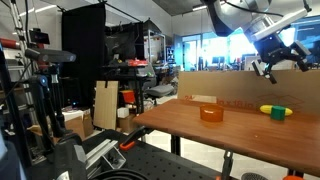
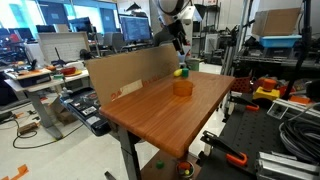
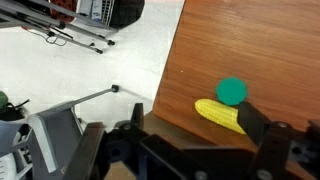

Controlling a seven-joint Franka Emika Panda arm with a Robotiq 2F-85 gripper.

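Observation:
High over the far end of the table, my gripper (image 1: 281, 79) stands open with nothing between its fingers. Below it on the wood are a green cup-like object (image 1: 278, 113) and a yellow corn-shaped object (image 3: 218, 115). From the wrist view, the green object (image 3: 231, 91) appears as a round disc close beside the yellow one, between my spread fingers but well below them. An orange round bowl (image 1: 211, 112) rests nearer the table's middle, away from those two. In exterior view 2 the same bowl (image 2: 182, 87) stands in front of the yellow and green objects.
The brown wooden table (image 1: 185, 122) is mostly bare, with wide free room around the bowl. A tan panel (image 1: 230, 88) rises behind its back edge. Pale floor (image 3: 130, 60) shows past the table edge in the wrist view.

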